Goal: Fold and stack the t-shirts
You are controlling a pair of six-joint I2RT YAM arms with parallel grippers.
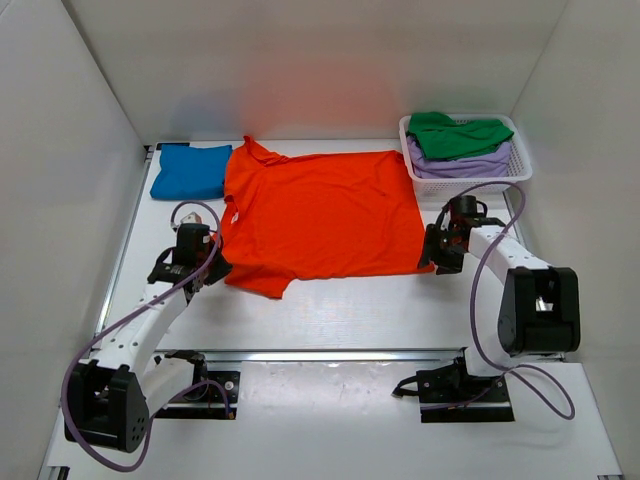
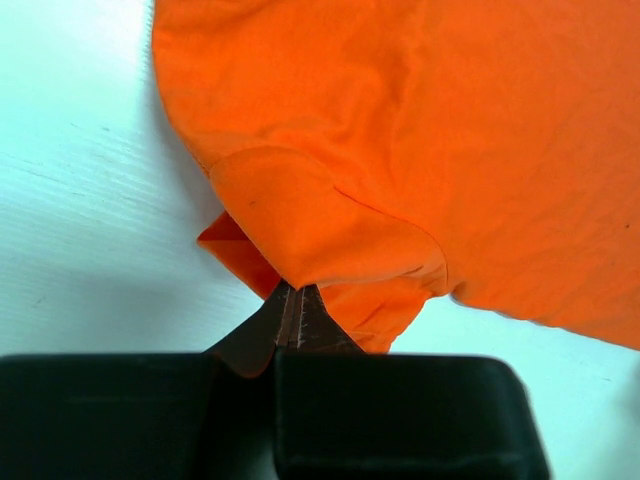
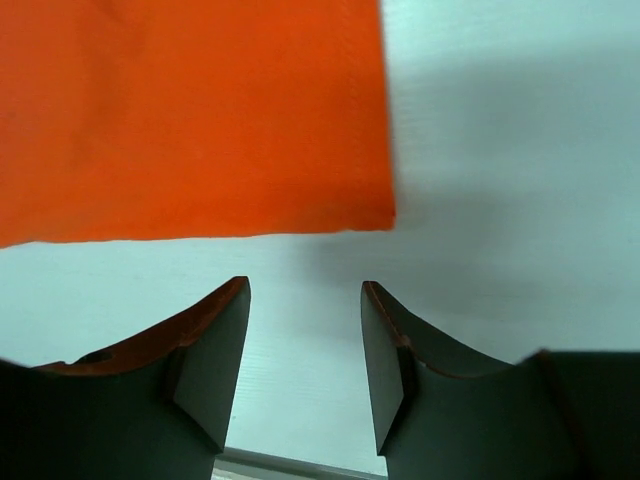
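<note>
An orange-red t-shirt [image 1: 325,215] lies spread on the white table, its collar side to the left. In the left wrist view, my left gripper is shut at the shirt's sleeve [image 2: 320,215], with the cloth bunched at its fingertips; a thin pinch of fabric appears to be between them. My right gripper is open beside the shirt's hem corner [image 3: 375,210], with bare table between its fingers. A folded blue t-shirt [image 1: 190,172] rests flat at the back left.
A white basket [image 1: 470,187] at the back right holds a green garment [image 1: 460,136] and a purple garment [image 1: 462,168]. The table's front strip [image 1: 330,320] is clear. Purple cables loop over both arms.
</note>
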